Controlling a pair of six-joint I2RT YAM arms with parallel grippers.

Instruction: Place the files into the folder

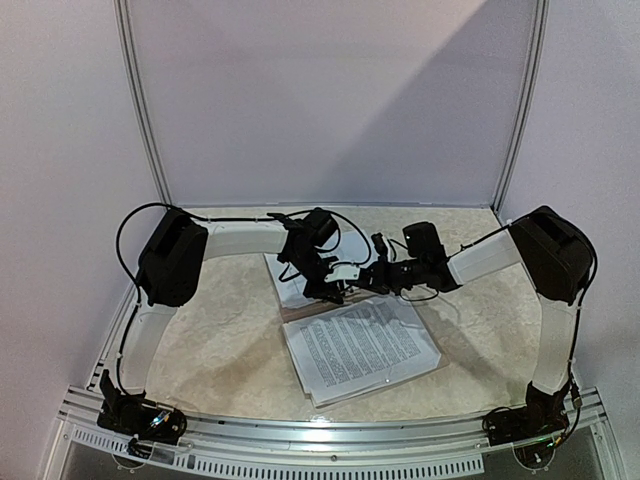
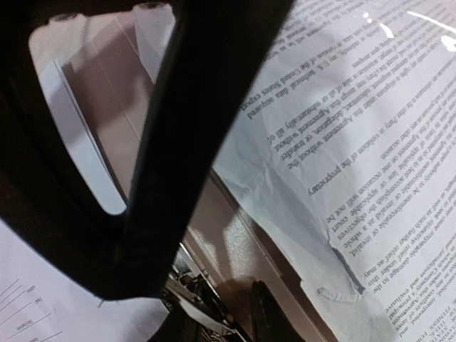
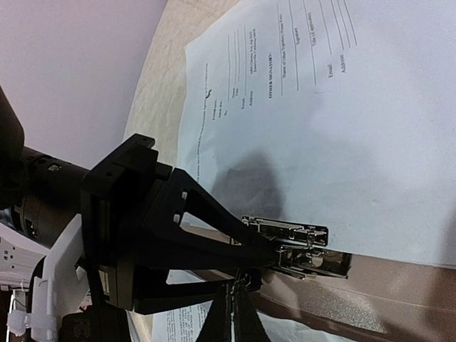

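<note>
An open folder (image 1: 291, 313) lies on the table with its brown spine (image 2: 235, 221) bare between two paper stacks. The front stack (image 1: 360, 345) shows dense text; the back stack (image 3: 328, 142) shows signature lines. A metal clip (image 3: 306, 246) is fixed along the spine. At the clip, my left gripper has its fingers apart, with part of the clip between or just below them; contact cannot be told. My right gripper is shut beside it over the spine, nothing showing between its fingertips.
Both grippers crowd together over the spine, the right one's frame (image 2: 174, 142) crossing close above the left's view. The front stack's edge by the spine is creased (image 2: 285, 192). Bare table (image 1: 220, 340) lies left and right of the folder.
</note>
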